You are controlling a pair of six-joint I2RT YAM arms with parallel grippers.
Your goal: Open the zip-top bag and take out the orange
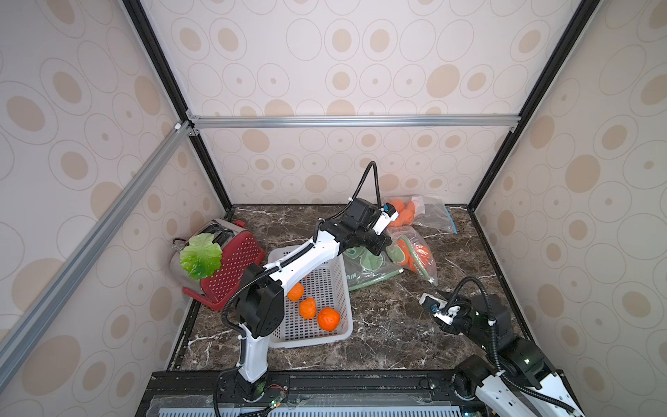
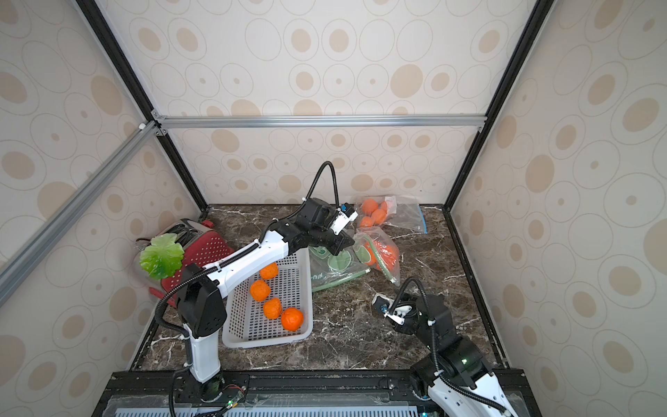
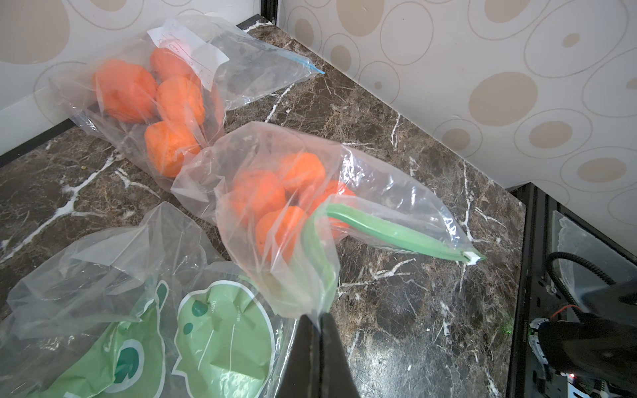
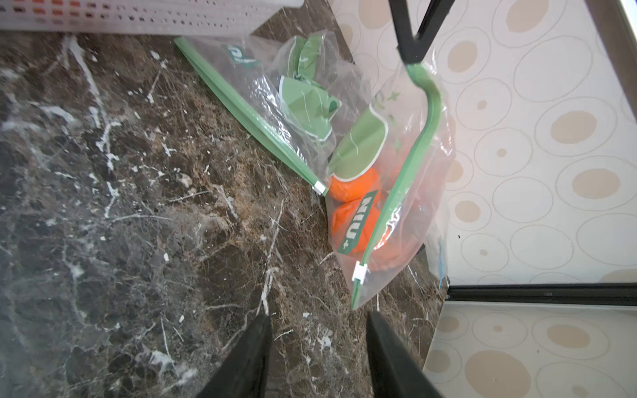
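In the left wrist view a clear zip top bag point(image 3: 285, 192) holds several oranges point(image 3: 258, 192). My left gripper is shut on the bag's green-stripped edge, pulling that corner to a point. The right wrist view shows the green zip strip point(image 4: 401, 182) running from the left fingertips point(image 4: 416, 51) down to a white slider point(image 4: 359, 272) near the other end. Whether the zip is parted I cannot tell. My right gripper is open with nothing between its fingers, in front of the bag and clear of it.
An empty-looking bag with green print point(image 1: 368, 267) lies left of the held bag. Another bag of oranges point(image 1: 417, 210) rests behind. A white basket point(image 1: 345, 305) with loose oranges and a red toaster-like item point(image 1: 243, 267) stand left. Front-middle table is bare.
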